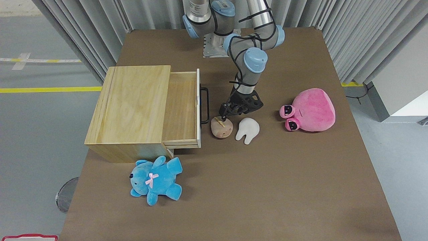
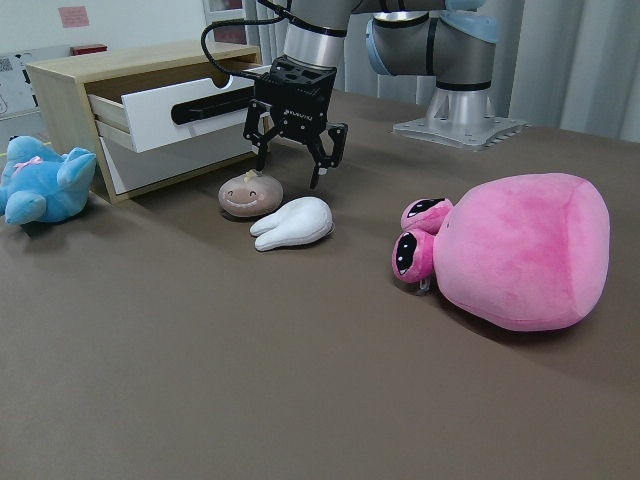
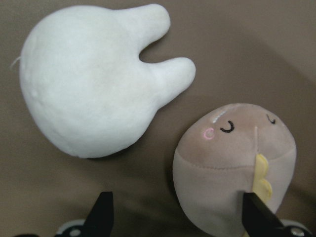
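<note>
My gripper (image 2: 292, 150) is open, its two fingertips apart and low, just behind and above a round beige plush (image 1: 221, 129) with a stitched face and yellow crest. In the wrist view the beige plush (image 3: 222, 182) sits between and just beyond the fingertips at lower right. A white tooth-shaped plush (image 1: 248, 128) lies beside it, filling the upper left of the wrist view (image 3: 86, 79). Nothing shows held between the fingers.
A wooden cabinet (image 1: 128, 104) has its drawer (image 1: 180, 108) pulled out, handle facing the plushes. A blue bear (image 1: 160, 180) lies at its front, a pink plush (image 1: 311, 110) to the right. The table's front middle is clear.
</note>
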